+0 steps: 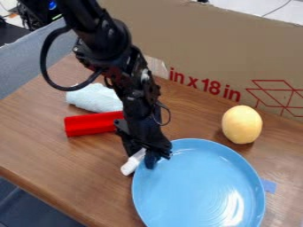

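Observation:
My black gripper (149, 152) is low at the left rim of a blue plate (201, 191), over a small white object (130, 165), like a tube or marker, that sticks out to the lower left from under it. The fingertips are partly hidden, so I cannot tell how far they are closed or whether they grip the object.
A red block (89, 123) and a light blue cloth (90, 97) lie behind on the left. A yellow egg-shaped object (242, 125) sits behind the plate on the right. A cardboard box wall (213, 53) closes the back. The table's front left is bare.

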